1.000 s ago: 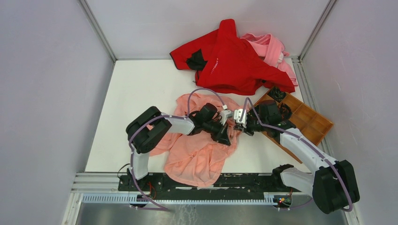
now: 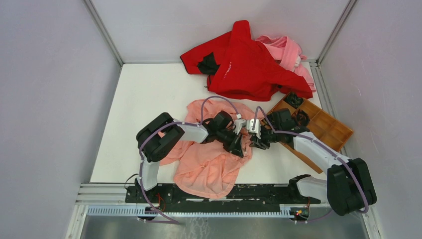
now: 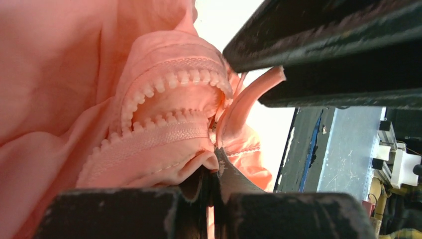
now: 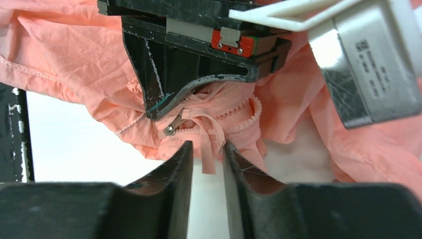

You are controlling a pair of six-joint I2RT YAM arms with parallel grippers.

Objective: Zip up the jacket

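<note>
The salmon-pink jacket (image 2: 206, 169) lies crumpled in the middle of the table. At its hem, my left gripper is shut on the cloth beside the zipper's bottom end. Two rows of pale zipper teeth (image 3: 186, 77) bow apart above that grip. A metal slider (image 4: 171, 125) with a fabric pull tab (image 4: 207, 157) shows in the right wrist view. My right gripper is part open, and the tab's loose end lies between its fingertips in that view. Whether either finger touches the tab, I cannot tell.
A red jacket (image 2: 249, 69) and a pink garment (image 2: 286, 52) are piled at the back. The brown compartment box (image 2: 331, 127) stands at the right, partly under my right arm. Bare white table (image 2: 144, 94) shows at the left.
My right gripper has come slightly down and left in the top view, nearer the left gripper and the hem. The left arm has barely shifted; the jacket lies about the same.
</note>
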